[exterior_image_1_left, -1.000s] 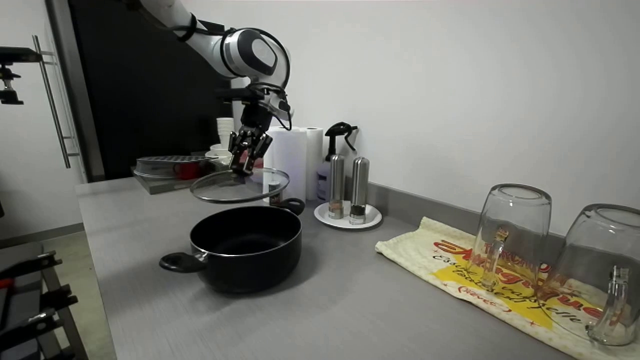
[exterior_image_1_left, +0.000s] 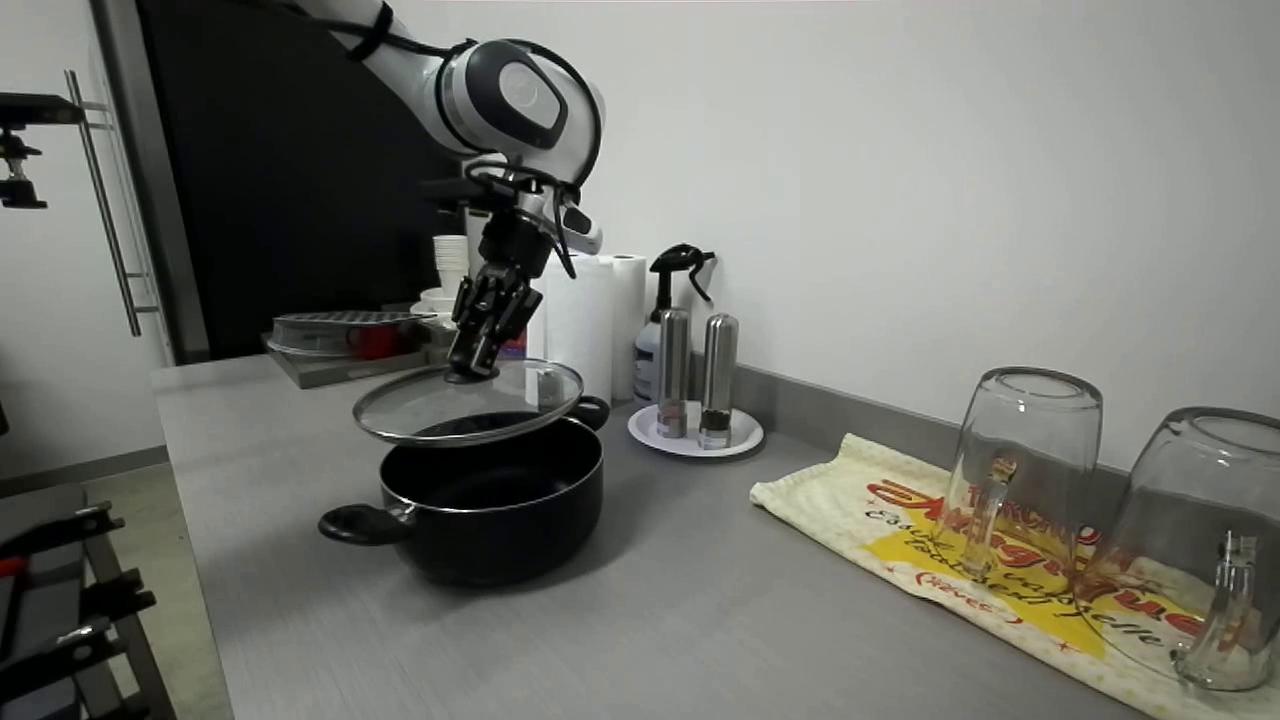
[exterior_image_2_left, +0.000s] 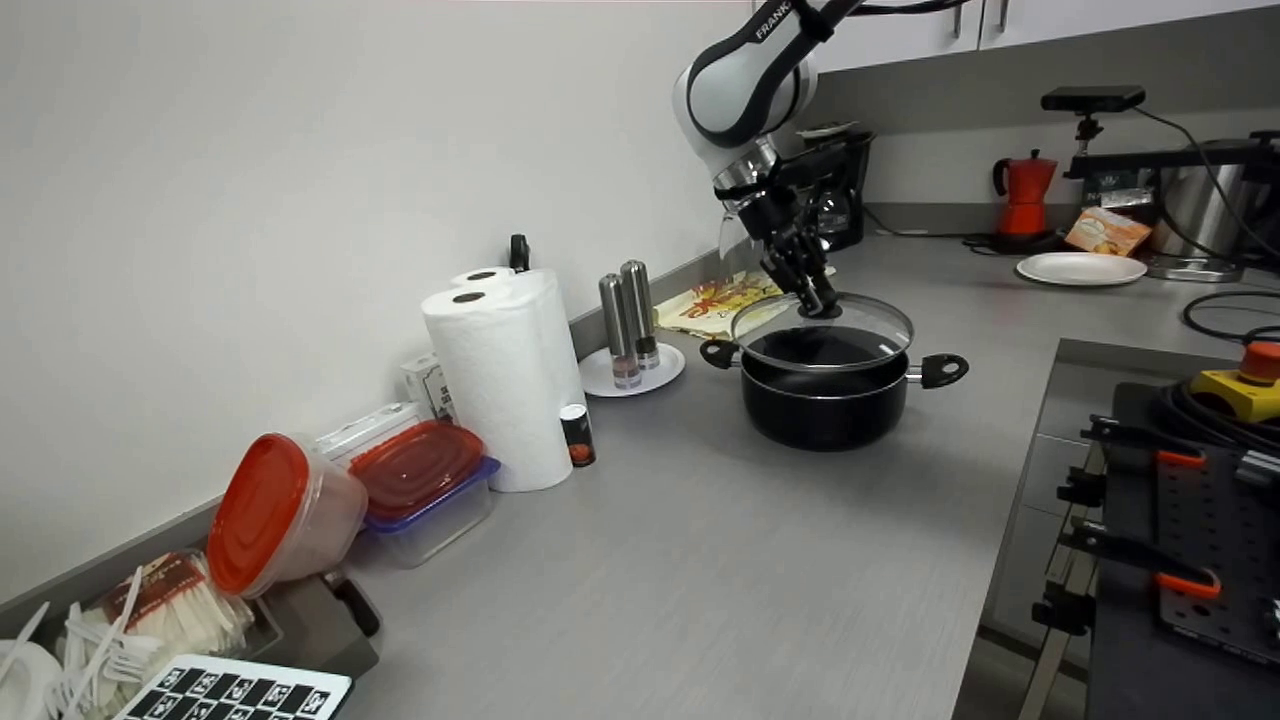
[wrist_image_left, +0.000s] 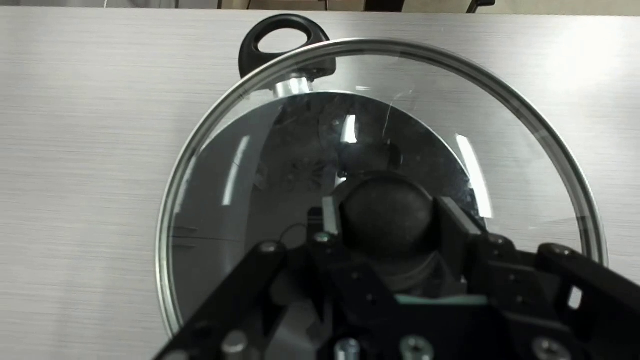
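My gripper is shut on the black knob (wrist_image_left: 388, 210) of a glass lid. The clear lid (exterior_image_1_left: 414, 408), edged with a metal rim, hangs tilted over the back of a black pot (exterior_image_1_left: 498, 540). In exterior view 2 the lid (exterior_image_2_left: 888, 324) is above the pot (exterior_image_2_left: 822, 414), with a dark gap visible between the two. Seen through the glass in the wrist view, the pot's opening sits off-centre from the lid, towards the left. One pot handle (wrist_image_left: 285, 45) sticks out past the lid's rim there. Whether the lid touches the pot at any point cannot be told.
Two metal grinders (exterior_image_1_left: 717, 382) stand on a white plate (exterior_image_1_left: 746, 434) behind the pot, near paper towel rolls (exterior_image_2_left: 498, 372). Glass mugs (exterior_image_1_left: 1020, 480) rest upside down on a printed cloth (exterior_image_1_left: 828, 486). The counter (exterior_image_2_left: 720, 576) in front of some plastic containers is clear.
The arm has come lower and towards the exterior view 1 camera with the lid. The lid has moved from behind and above the pot to partly over its opening, and tilts more.
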